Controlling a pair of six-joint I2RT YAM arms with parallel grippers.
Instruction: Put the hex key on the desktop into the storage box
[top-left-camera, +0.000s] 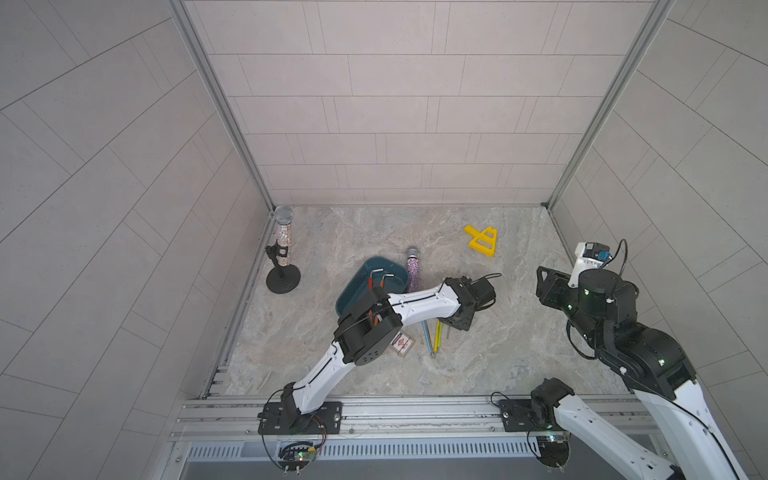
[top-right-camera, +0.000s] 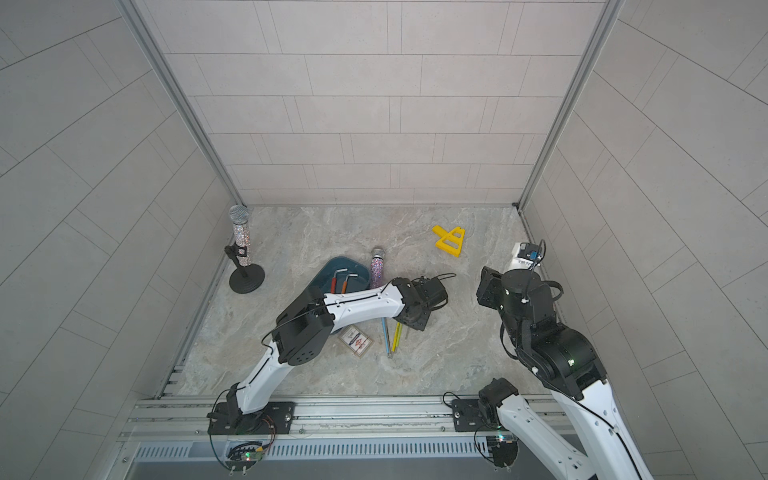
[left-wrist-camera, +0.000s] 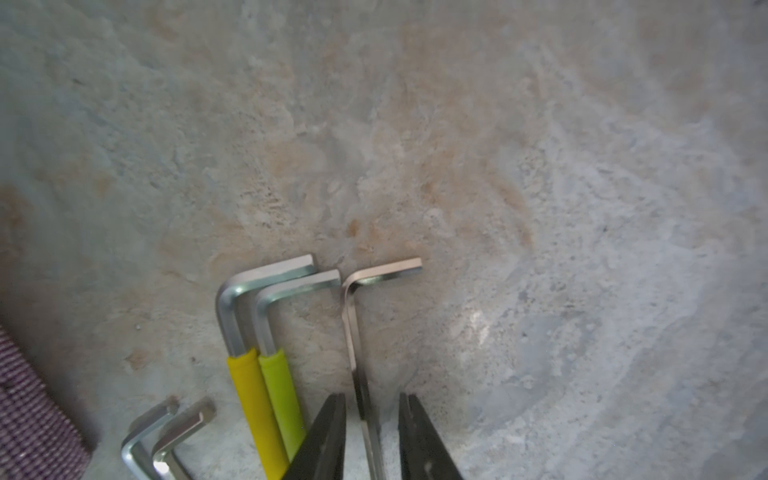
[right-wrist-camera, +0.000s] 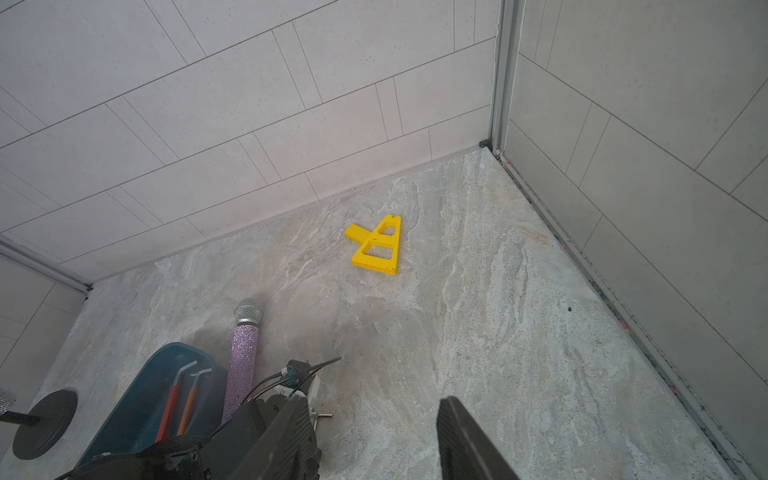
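In the left wrist view, a bare silver hex key (left-wrist-camera: 349, 320) lies on the desktop, its short bent end pointing right. The fingers of my left gripper stand apart on either side of its long shaft, open. Left of that key lie two more hex keys, one with a yellow handle (left-wrist-camera: 257, 416) and one with a lime handle (left-wrist-camera: 282, 396). The teal storage box (right-wrist-camera: 128, 412) holds a red-handled (right-wrist-camera: 169, 409) and an orange-handled hex key (right-wrist-camera: 189, 409). My right gripper is open and empty, raised at the right side.
A pink glittery microphone (right-wrist-camera: 241, 364) lies beside the box. A yellow frame (top-left-camera: 483, 241) lies at the back right, and a microphone on a stand (top-left-camera: 283, 278) is at the left. A card box (top-left-camera: 402, 344) and a blue-handled hex key (top-left-camera: 427, 337) lie near the left arm. The right desktop is clear.
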